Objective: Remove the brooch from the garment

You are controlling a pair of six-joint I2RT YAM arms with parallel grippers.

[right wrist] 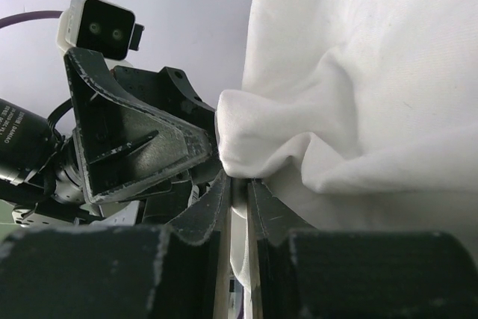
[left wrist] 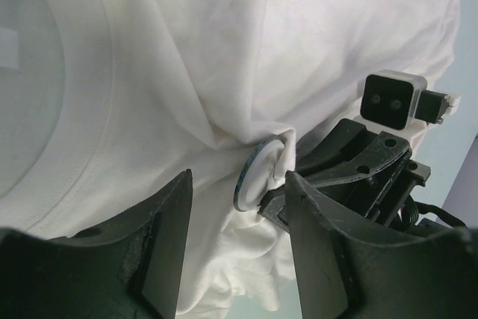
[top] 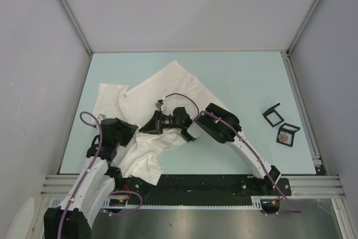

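The white garment (top: 162,76) lies rumpled on the table. My left gripper is open over a gathered fold, where a round pale piece with a dark rim (left wrist: 254,173), possibly the brooch, shows beside my right gripper's body. My right gripper is at the raised fold of cloth, its fingers close together with fabric directly above and behind them. Whether anything is held between them is unclear. In the top view both grippers meet near the garment's lower left, hiding the spot between them.
Two open dark-framed cases (top: 273,118) lie on the right of the pale table. The table's top right is clear. Walls border the workspace on left, right and back.
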